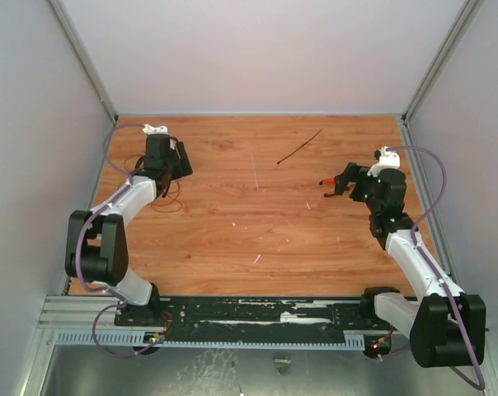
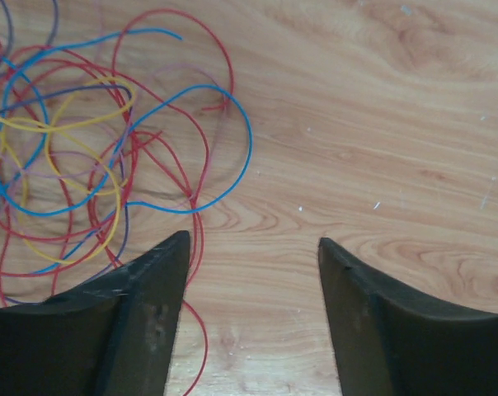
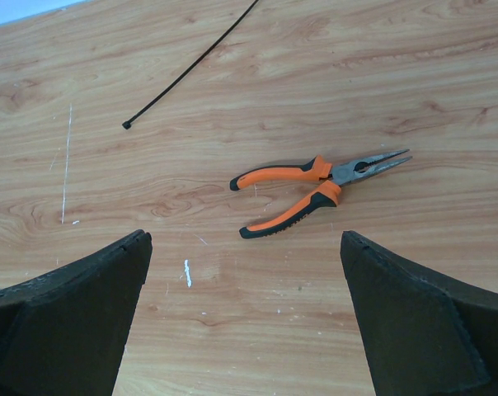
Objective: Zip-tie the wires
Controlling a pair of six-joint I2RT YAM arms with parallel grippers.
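Observation:
A tangle of red, blue, yellow and purple wires (image 2: pixel 76 157) lies on the left of the table, with my left gripper (image 1: pixel 176 169) over its right side, fingers apart and empty. A black zip tie (image 1: pixel 299 147) (image 3: pixel 191 65) lies loose toward the back centre-right. Orange-handled needle-nose pliers (image 3: pixel 282 172) lie below my right gripper (image 1: pixel 345 179), which stands open with nothing between its fingers.
The wooden table (image 1: pixel 241 223) is bare across the middle and front, apart from small white marks. Walls and metal rails border the sides and back, and a dark strip runs along the front.

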